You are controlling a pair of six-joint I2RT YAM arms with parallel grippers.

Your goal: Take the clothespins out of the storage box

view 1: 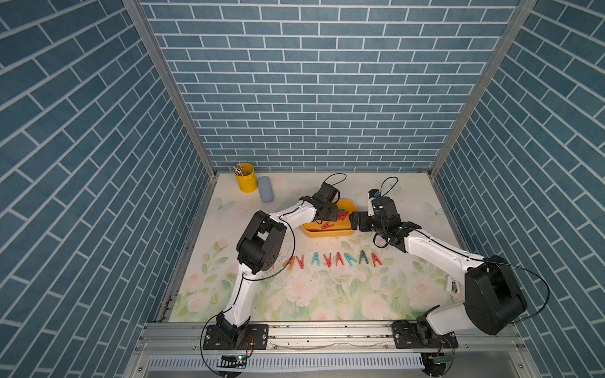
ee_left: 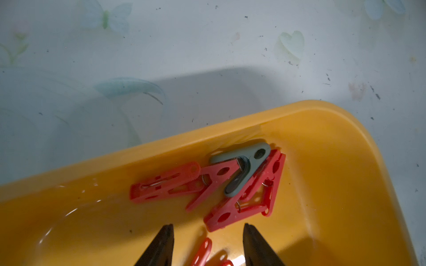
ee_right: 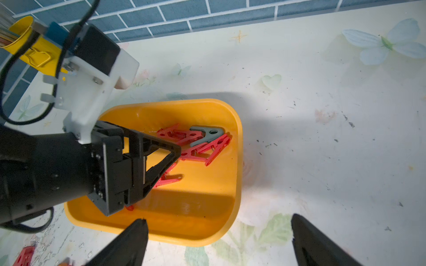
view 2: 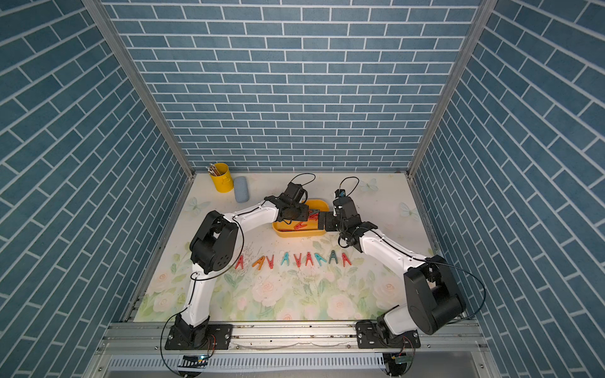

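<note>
The yellow storage box (ee_right: pixel 199 221) holds red clothespins (ee_left: pixel 159 186) and a grey one (ee_left: pixel 241 170) clustered in its back right corner, with more red ones partly visible lower down. My left gripper hangs over the box, its fingers apart in its own wrist view, with no held item visible between them; whether its fingers are at rest or closing I cannot tell. My right gripper stands open at the box's right side, empty, facing the left gripper.
A row of coloured clothespins (view 1: pixel 339 258) lies in front of the box. A yellow cup (view 1: pixel 247 181) with sticks and a grey object (view 1: pixel 265 189) stand at the back left. The table (view 1: pixel 422 195) is clear at the back right.
</note>
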